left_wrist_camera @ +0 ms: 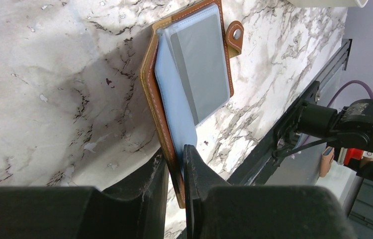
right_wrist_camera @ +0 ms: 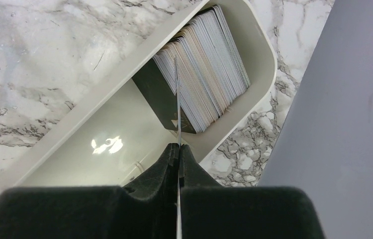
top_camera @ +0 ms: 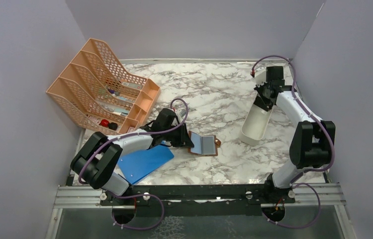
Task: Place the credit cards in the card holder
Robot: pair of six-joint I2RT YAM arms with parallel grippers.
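The brown leather card holder (top_camera: 208, 145) lies open on the table, with clear and bluish sleeves (left_wrist_camera: 202, 62) showing. My left gripper is shut on its raised left edge, the brown cover passing between the fingers. In the right wrist view, a row of credit cards (right_wrist_camera: 202, 74) stands on edge at one end of a white bin (right_wrist_camera: 87, 104), a dark card at the front of the row. My right gripper is shut above the bin on a thin single card (right_wrist_camera: 178, 112), seen edge-on and overlapping the row in view.
An orange compartment organizer (top_camera: 147, 99) with small items stands at the far left. A blue folder (top_camera: 144, 163) lies under the left arm. Bare marble table (top_camera: 209, 94) stretches between the holder and the white bin (top_camera: 255, 125). A grey wall rises close on the right.
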